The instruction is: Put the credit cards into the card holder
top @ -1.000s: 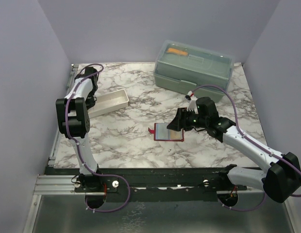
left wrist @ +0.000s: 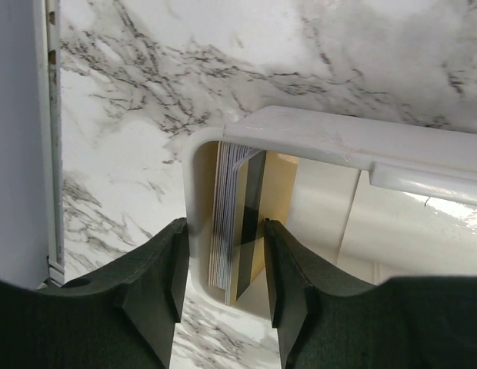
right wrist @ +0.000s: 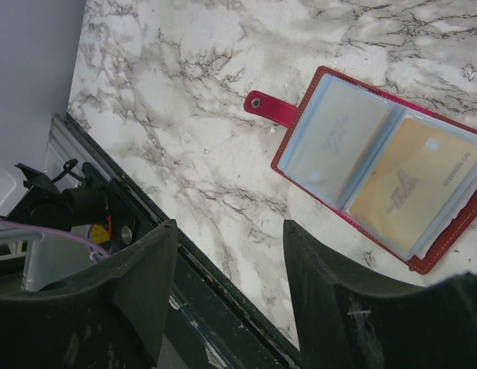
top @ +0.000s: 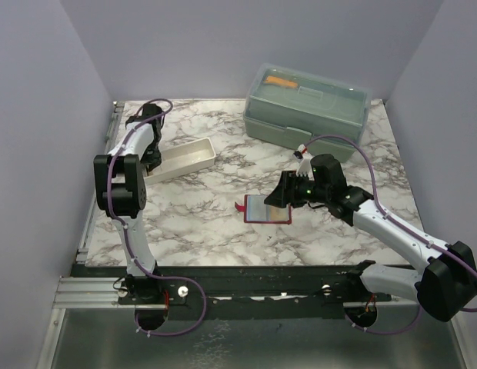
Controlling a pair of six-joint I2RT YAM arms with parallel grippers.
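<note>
Several thin cards [left wrist: 225,223] stand on edge in a stack at the left end of the white box [left wrist: 194,146], in the left wrist view. My left gripper is part open, one finger along the outside of the box's end wall and the other on the far side of the cards. Whether the fingers press on them cannot be seen. The red-edged card holder [right wrist: 337,142] lies spread open on the table, with clear sleeves and a tan card-like panel [right wrist: 411,177] on its right side. Above its upper right stands my right gripper, open and empty.
A lidded green bin [top: 308,108] stands at the back right. The white box [top: 191,157] is otherwise empty to the right of the cards. Bare marble tabletop [top: 200,223] lies between the box and the holder.
The right arm and the card holder have stayed put.
</note>
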